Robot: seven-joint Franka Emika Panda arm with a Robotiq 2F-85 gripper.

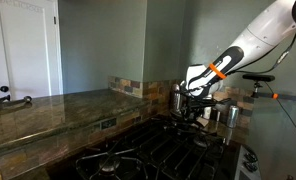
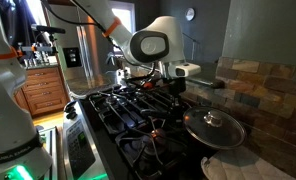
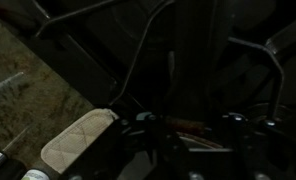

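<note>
Over the black gas stove (image 1: 168, 143) at its far right, my gripper (image 1: 196, 108) is low above the grates. In exterior view 2 the arm's white wrist (image 2: 153, 42) hangs over the burners. The wrist view is very dark: my gripper looks shut on a dark object, whose shape and kind I cannot make out. A reddish-brown patch shows near the fingertips. A round dark pan with a shiny lid-like surface (image 2: 215, 127) is held by my gripper at the stove's right side in exterior view 2.
A quilted beige potholder (image 3: 78, 140) lies on the counter, close to the pan. Metal canisters (image 1: 232, 116) stand by the tiled back wall. The long brown countertop (image 1: 63, 112) is mostly clear.
</note>
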